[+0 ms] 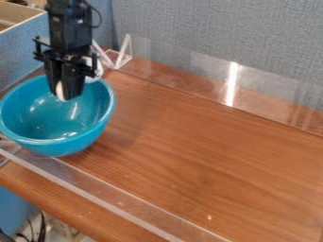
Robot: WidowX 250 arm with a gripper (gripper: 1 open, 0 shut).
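My black gripper [66, 83] hangs over the middle of a turquoise bowl [57, 128], its fingertips at the rim height or just inside. Something pale, partly hidden by the fingers, shows between them; I cannot tell what it is. The bowl sits at the left edge of the wooden table.
A grey textured wall [214, 38] with a clear panel runs along the back, and a clear strip along the front edge. A clear plastic triangular bracket stands behind the gripper. The middle and right of the table are clear.
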